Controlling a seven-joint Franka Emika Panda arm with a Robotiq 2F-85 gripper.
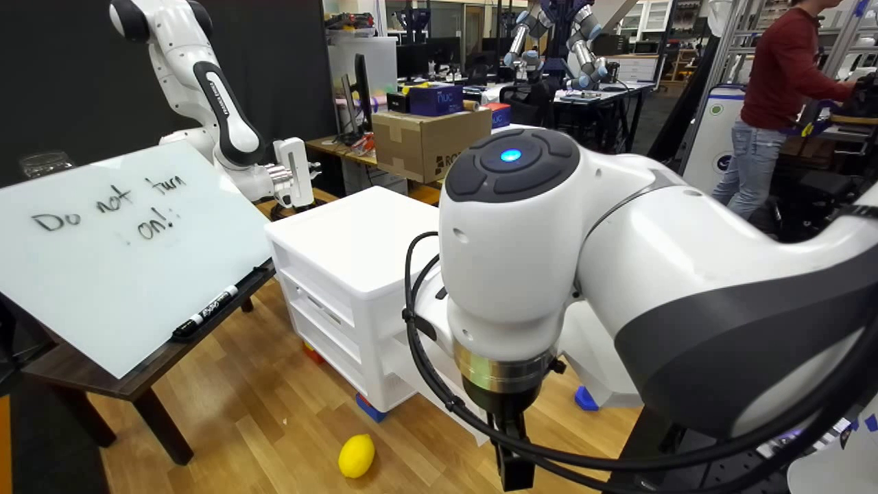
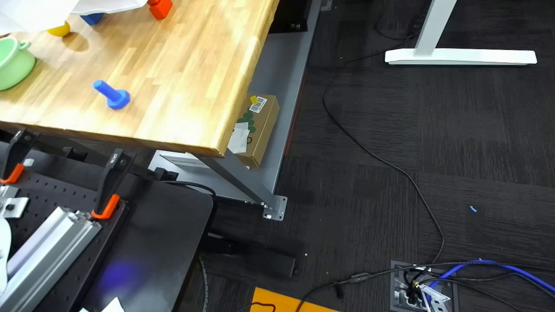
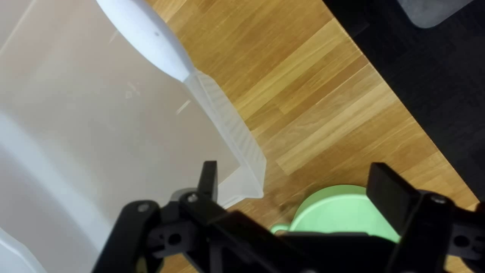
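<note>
My gripper stands open, its two fingers far apart with nothing held between them. Below it in the wrist view is a pale green pot [image 3: 345, 214], partly covered by the gripper body. An open, translucent drawer [image 3: 136, 127] fills the left of that view and appears empty where visible. In exterior view 1 the white drawer unit [image 1: 362, 239] stands behind my arm, and a yellow lemon [image 1: 356, 456] lies on the wooden table to the left of my gripper [image 1: 514, 471]. Only one side of the gripper shows there.
A blue bolt-like piece [image 2: 112, 95] rests near the table edge in exterior view 2, with a red block [image 2: 160, 8] farther back. A whiteboard [image 1: 123, 239] on a dark stand is at the left. Bare wood [image 3: 309, 113] lies beside the open drawer.
</note>
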